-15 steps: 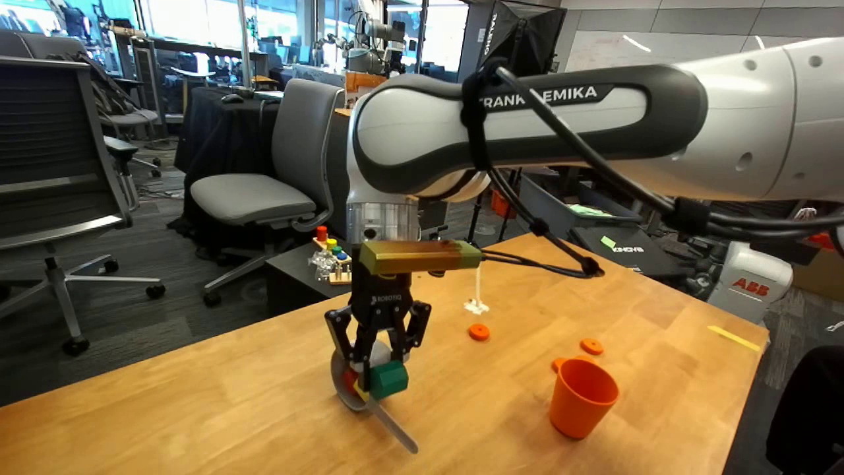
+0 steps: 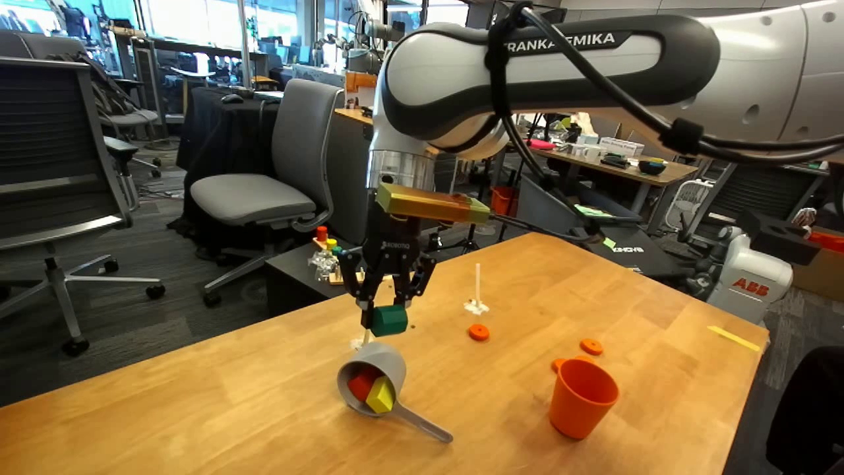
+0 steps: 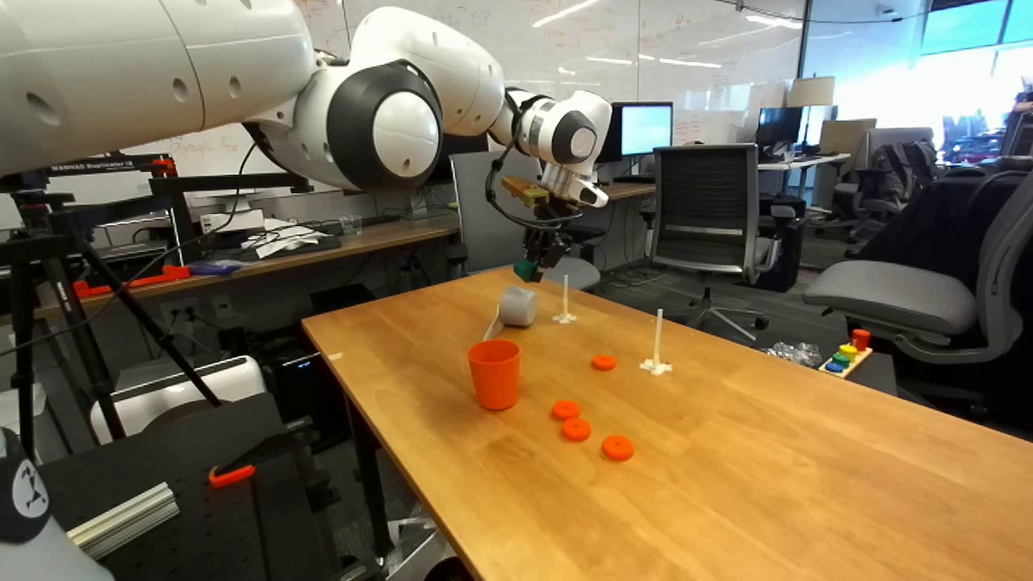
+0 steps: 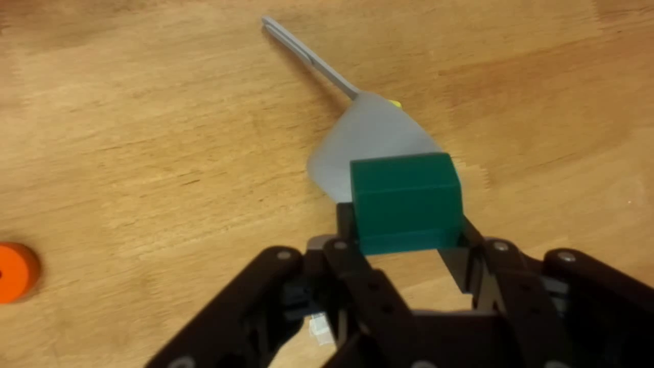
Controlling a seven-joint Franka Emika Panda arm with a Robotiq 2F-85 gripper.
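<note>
A green block (image 4: pixel 407 202) is pinched between the fingers of my gripper (image 2: pixel 385 316), held clear of the table. Below it, a grey scoop-like cup with a long handle (image 4: pixel 368 138) lies on its side on the wood. Through the cup's mouth in exterior view 1 I can see a red block (image 2: pixel 362 385) and a yellow block (image 2: pixel 380 395) inside. The wrist view has the green block covering part of the cup, with only a sliver of yellow showing past its edge.
An orange cup (image 2: pixel 583 400) stands upright on the table (image 3: pixel 775 465). Several orange discs (image 3: pixel 617 447) lie loose nearby. Two thin white pegs rise from the surface. Much of the table is bare.
My gripper has risen away from the cup's mouth with the green block in it and moved back toward the far edge. The grey cup's handle has swung somewhat to the right.
</note>
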